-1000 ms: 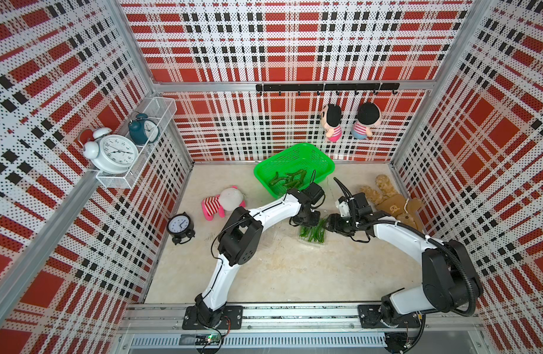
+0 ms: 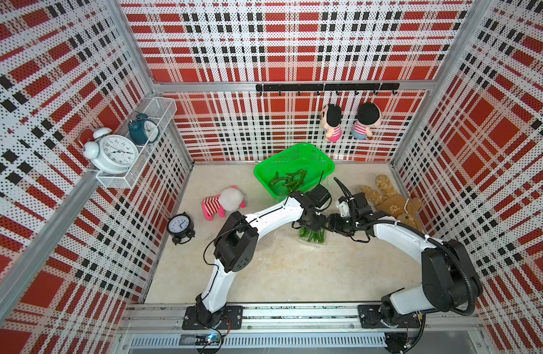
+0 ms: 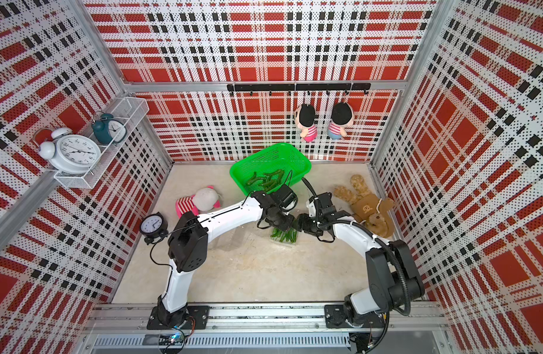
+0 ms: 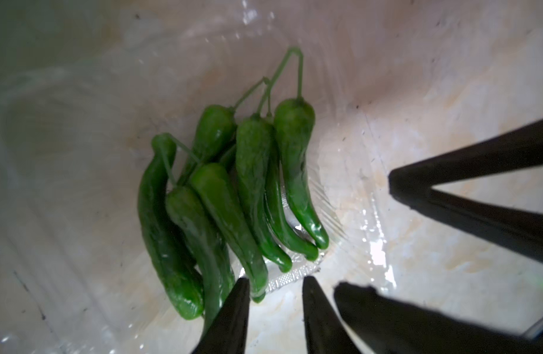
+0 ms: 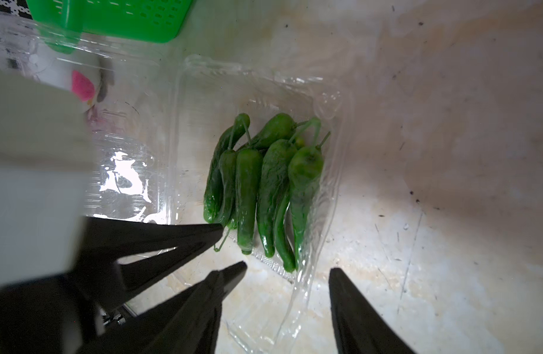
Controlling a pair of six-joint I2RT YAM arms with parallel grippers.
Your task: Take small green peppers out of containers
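Note:
A clear plastic container [image 5: 194, 129] lies on the table with its lid folded out to the left. In it rests a row of several small green peppers, also filling much of the left wrist view as green peppers [image 4: 218, 206]. My left gripper is over the pepper tips, its fingers apart and nothing visible between them. From the container's right side my right gripper stands close by, open, its gap empty. The two grippers nearly meet, hiding part of the container in the top views. A green basket [image 2: 261, 178] holds several peppers [image 2: 293, 178].
A striped doll [image 2: 227, 201] and a black clock [image 2: 180, 226] lie at the left. A brown plush toy [image 2: 398, 203] sits at the back right. The front of the table is bare.
My left gripper has moved to the right over the container's peppers. The right arm stays in place.

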